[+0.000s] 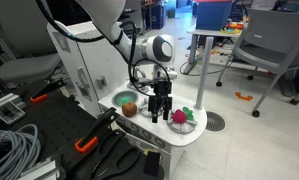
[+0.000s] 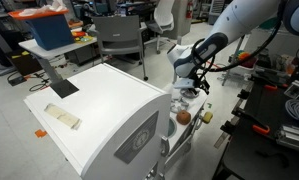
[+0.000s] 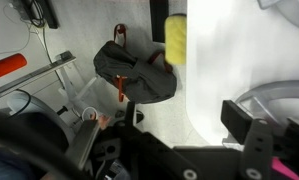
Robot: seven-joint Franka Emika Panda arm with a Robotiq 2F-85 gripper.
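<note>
My gripper (image 1: pixel 161 115) is above the front part of the white work surface (image 1: pixel 196 145), pointing down. In the wrist view its fingers stand apart, the gripper open with nothing between them. A yellow block (image 3: pixel 176 40) shows well away from the fingers, at the edge of the white surface. Whether it rests on that edge or lies beyond it, I cannot tell. In exterior view 2 a small yellow patch (image 2: pixel 208 116) appears near the surface's edge; in exterior view 1 no yellow block is visible.
A plate with a pink item (image 1: pixel 179 115) and a green item (image 1: pixel 190 112) lies to the right of the gripper. A round brown item (image 1: pixel 129 110) sits to the left, near a green bowl (image 1: pixel 124 98). A dark bag (image 3: pixel 139 75) lies on the floor beside the white surface.
</note>
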